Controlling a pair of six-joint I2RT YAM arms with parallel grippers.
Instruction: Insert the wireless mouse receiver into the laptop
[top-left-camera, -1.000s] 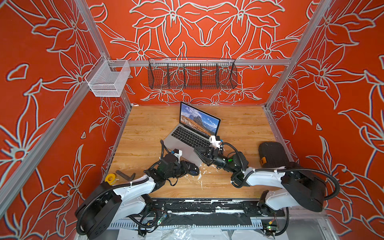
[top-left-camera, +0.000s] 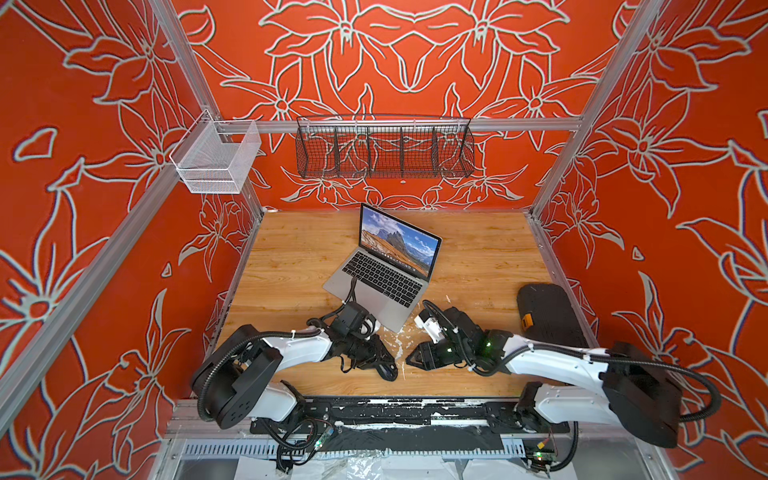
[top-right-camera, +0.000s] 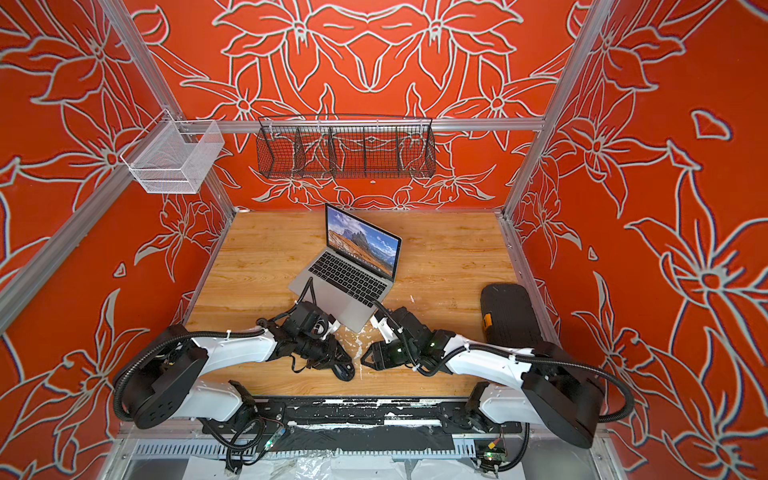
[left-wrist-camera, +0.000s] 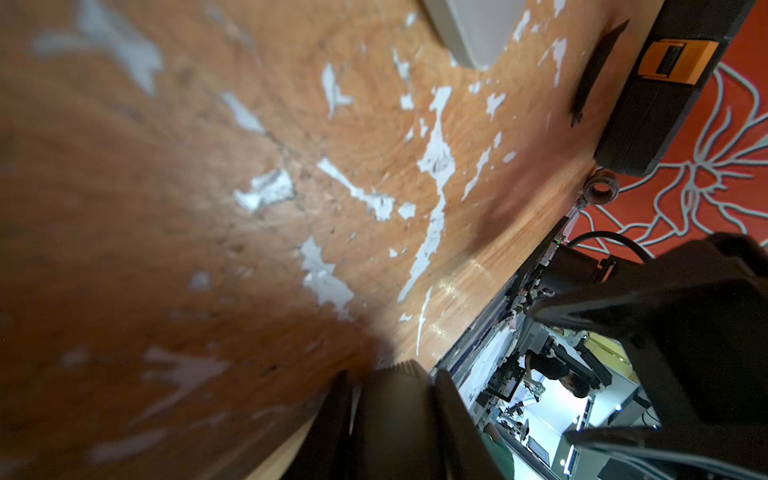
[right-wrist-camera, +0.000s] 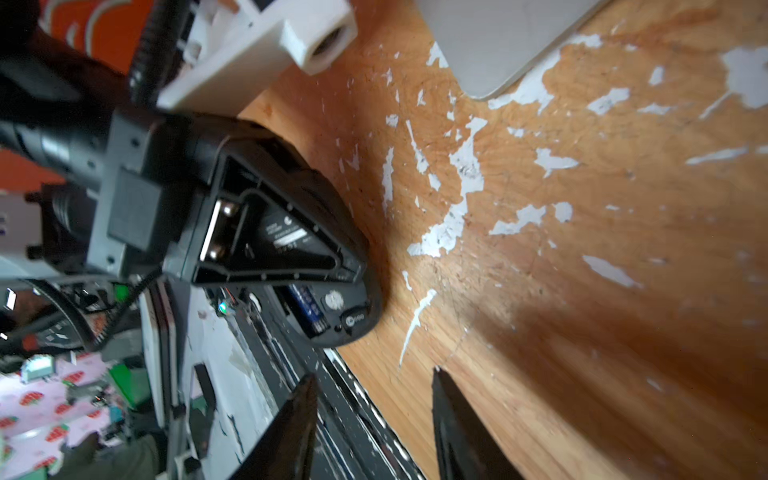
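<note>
My left gripper (top-left-camera: 374, 352) is shut on a dark mouse (top-left-camera: 387, 371), held above the front middle of the table. The right wrist view shows the underside of that mouse (right-wrist-camera: 352, 308), its battery bay uncovered with a blue battery (right-wrist-camera: 306, 304) inside. No separate receiver can be made out. Just right of the mouse, apart from it, my right gripper is part open with nothing between its fingers. The silver laptop (top-left-camera: 372, 280) lies open behind both grippers, its near corner pointing at the gap between them.
A black case (top-left-camera: 552, 312) with an orange tab lies at the right edge. Patches of worn white (right-wrist-camera: 464, 176) mark the tabletop in front of the laptop. A wire basket (top-left-camera: 384, 148) hangs on the back wall. Bare wood lies left and right of the laptop.
The left gripper has carried the mouse toward the front edge. My right gripper has moved from over the laptop's near edge toward the front, nearer the mouse's height.
</note>
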